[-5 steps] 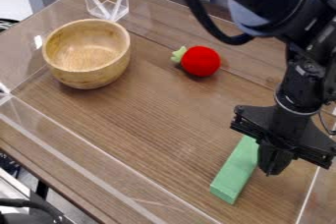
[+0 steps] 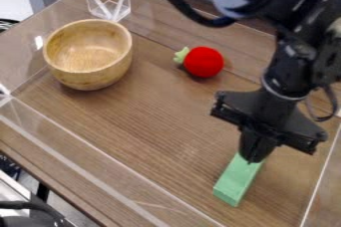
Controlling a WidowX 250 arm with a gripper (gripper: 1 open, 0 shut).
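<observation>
My gripper (image 2: 266,123) is at the right, its dark body reaching down from the top of the camera view, over the upper end of a green bar (image 2: 237,179) on the wooden table (image 2: 120,141). The fingertips point down, and I see nothing held between them; whether they touch the bar cannot be told.
A wooden bowl (image 2: 87,57) sits at the upper left. A red tomato-like object (image 2: 204,62) with a green stem lies at the upper middle, behind the gripper. The middle and lower left of the table are clear.
My gripper has moved a little left, over the upper end of the green bar. The bar, bowl and red object look unmoved.
</observation>
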